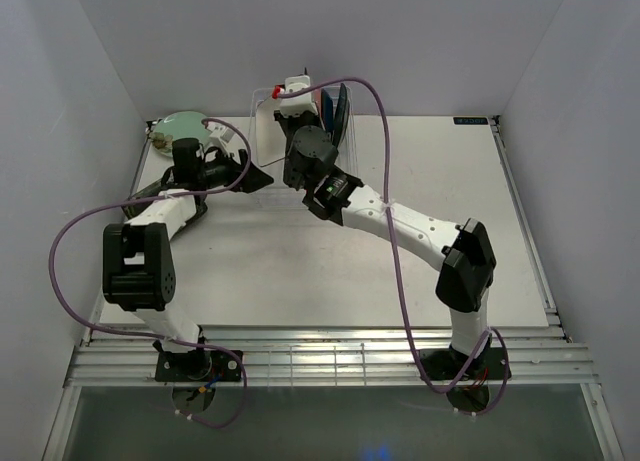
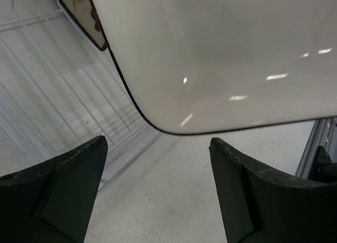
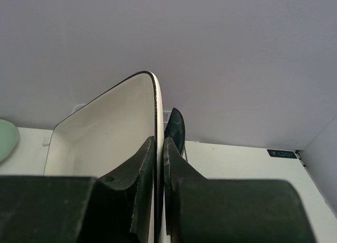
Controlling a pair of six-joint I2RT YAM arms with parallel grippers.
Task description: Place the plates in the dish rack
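Observation:
My right gripper is above the dish rack, shut on a white dark-rimmed plate, held upright between its fingers. My left gripper stands open at the rack's left front; in the left wrist view a white plate hangs just beyond and above its fingers, with wire rack bars below. Other plates, one dark and one blue, stand upright in the rack's right part, partly hidden by the right arm.
A green plate lies at the back left, with a dark item below it, partly under the left arm. The surface right of the rack is clear. Walls bound the back and sides.

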